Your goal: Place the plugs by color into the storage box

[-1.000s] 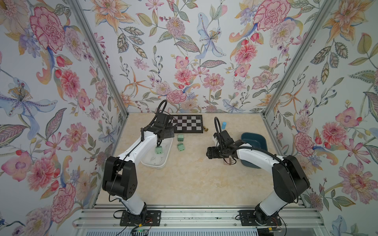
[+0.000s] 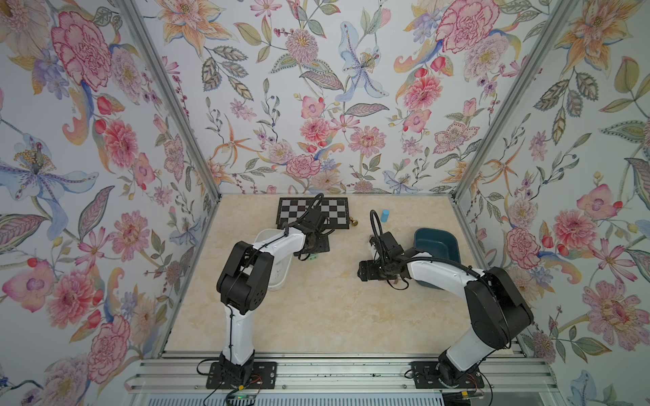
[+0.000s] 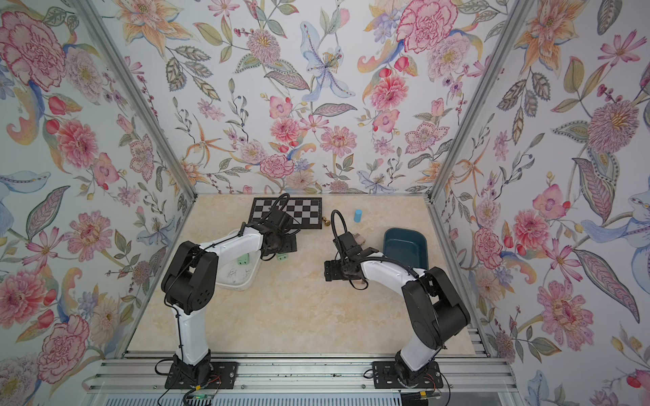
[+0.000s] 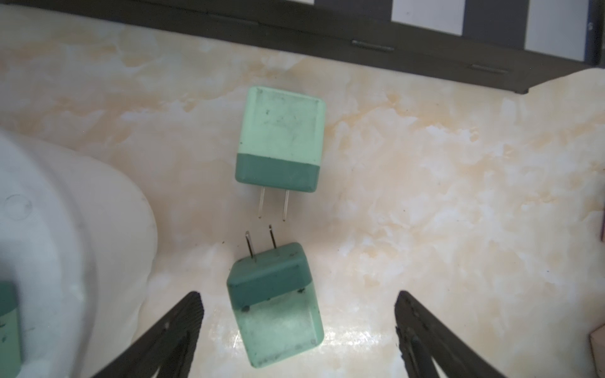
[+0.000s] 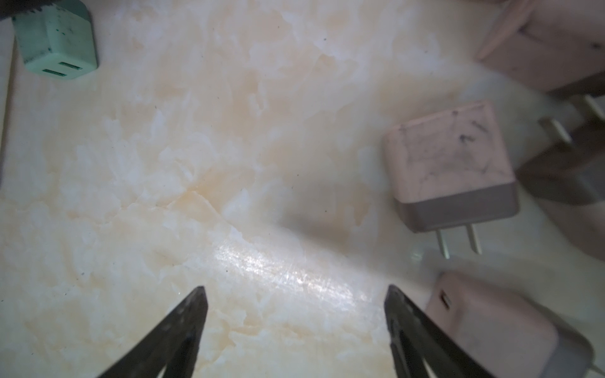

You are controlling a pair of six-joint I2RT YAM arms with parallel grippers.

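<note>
In the left wrist view, two green plugs lie on the table, prongs facing each other: a far green plug [image 4: 281, 138] and a near green plug [image 4: 277, 305]. My left gripper is open above, the near plug showing between its fingers without being gripped. To their left stands the white box [image 4: 126, 208], holding a green plug [image 3: 243, 259]. Several pink plugs, among them a middle pink plug [image 5: 450, 163] and a near pink plug [image 5: 498, 327], sit right of my open right gripper. Only bare table shows between its fingers. The dark blue box [image 2: 436, 243] is at the right.
A chessboard [image 2: 335, 211] lies behind the green plugs. Near the back stand a blue cylinder [image 2: 385, 215] and a small brass-coloured object [image 2: 353, 221]. The front middle of the table is free.
My left arm has swung right from over the white box to above the green plugs, which it now partly covers in the top left view. The right gripper has shifted slightly toward the front.
</note>
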